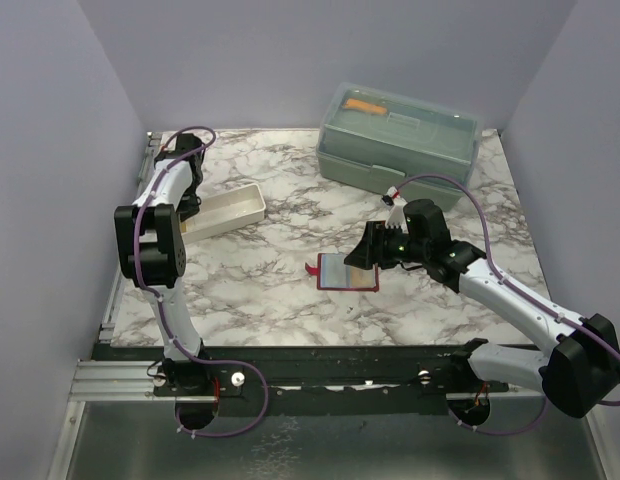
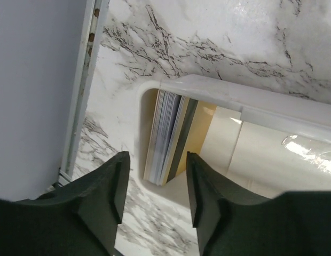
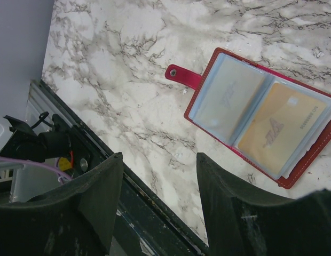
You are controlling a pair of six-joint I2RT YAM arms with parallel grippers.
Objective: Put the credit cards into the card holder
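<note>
Inside the near-left end of a white box [image 2: 299,114] stands a row of several cards [image 2: 164,136], on edge, with a yellowish one [image 2: 200,130] leaning at the row's right. Above them my left gripper hangs with its fingers apart and nothing between them. The red card holder [image 3: 261,112] lies spread open on the table, its clear sleeves facing up; a tan card shows in the right-hand sleeve. Its strap [image 3: 182,76] sticks out to the left. Over the marble beside the holder, my right gripper is open and empty.
A large lidded greenish box [image 1: 398,140] stands at the back right. The middle of the marble table [image 1: 280,230] is clear between the white box and the holder. A grey wall [image 2: 34,96] rises close on the left arm's side.
</note>
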